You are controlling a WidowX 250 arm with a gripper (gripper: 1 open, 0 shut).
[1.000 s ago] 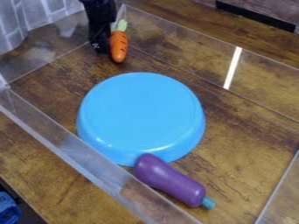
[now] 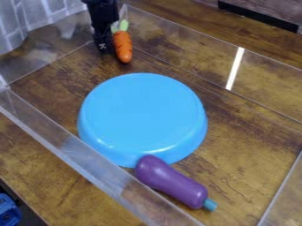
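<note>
My black gripper [image 2: 104,42] is low at the top left, beside an orange toy carrot [image 2: 123,48] with a pale green top; whether its fingers are open or shut, or touch the carrot, I cannot tell. A blue overturned plate or lid [image 2: 143,115] fills the middle. A purple toy eggplant [image 2: 171,181] lies against its lower right.
Clear walls border the wooden surface [image 2: 236,124] on the left, back and right. The right side is bare wood apart from a bright strip of glare. A blue object [image 2: 6,212] is at the lower left corner.
My gripper has shifted very slightly at the top left beside the carrot; the plate and eggplant have not moved.
</note>
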